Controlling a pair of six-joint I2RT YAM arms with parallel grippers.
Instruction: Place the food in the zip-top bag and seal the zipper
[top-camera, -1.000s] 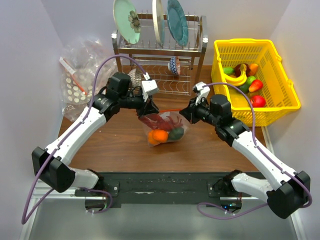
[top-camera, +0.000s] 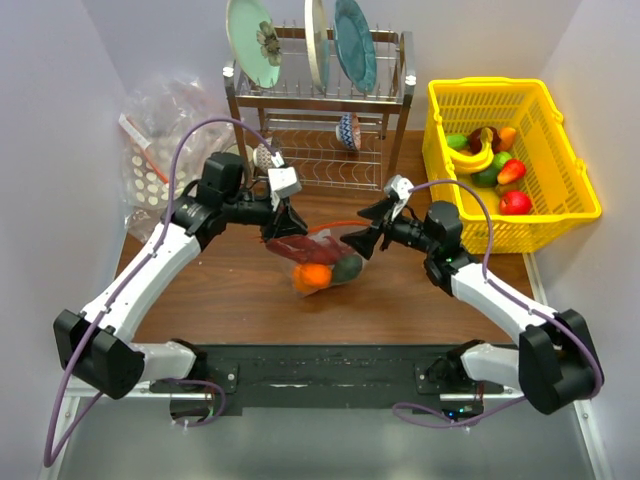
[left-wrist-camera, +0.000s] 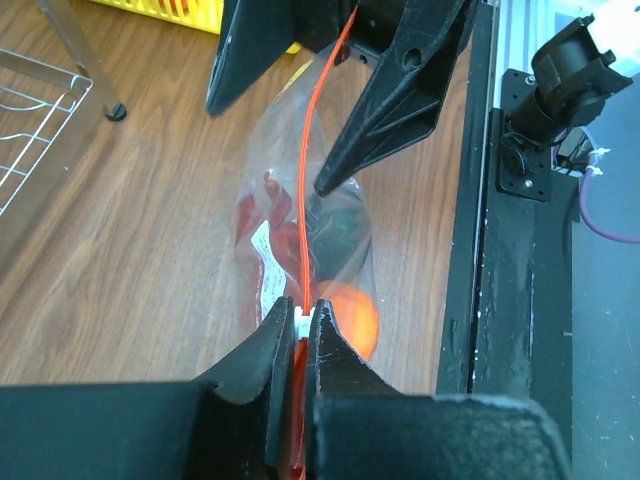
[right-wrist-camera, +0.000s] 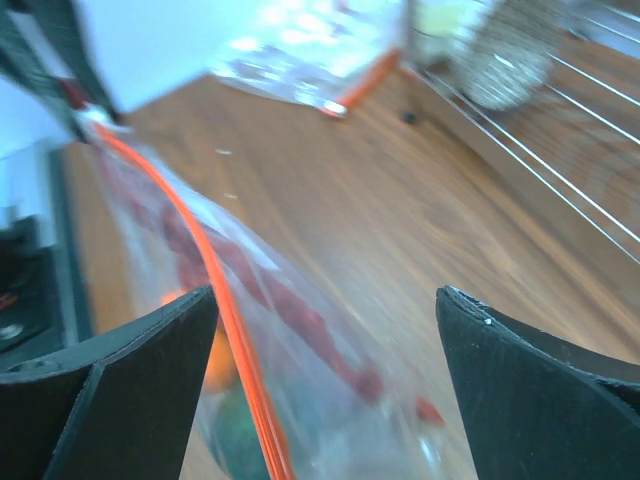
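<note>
The clear zip top bag (top-camera: 318, 252) hangs over the wooden table with an orange fruit (top-camera: 312, 277), a dark green one (top-camera: 347, 268) and something dark red inside. Along its top runs the red zipper strip (left-wrist-camera: 303, 200). My left gripper is shut on the white zipper slider (left-wrist-camera: 303, 322) at the strip's left end. Around the strip's other end, my right gripper (top-camera: 362, 228) stands open; its fingers (left-wrist-camera: 395, 110) lie on both sides of the strip without closing on it. From the right wrist view, the strip (right-wrist-camera: 225, 300) slants between those spread fingers.
A yellow basket (top-camera: 545, 230) of fruit and vegetables stands at the back right. Behind the bag is a metal dish rack (top-camera: 320, 103) with plates and cups. More clear bags (top-camera: 165, 160) lie at the back left. Table in front is free.
My right gripper was shut at the zipper's right end; it has opened and shifted left over the strip. The left gripper and the bag have moved slightly left.
</note>
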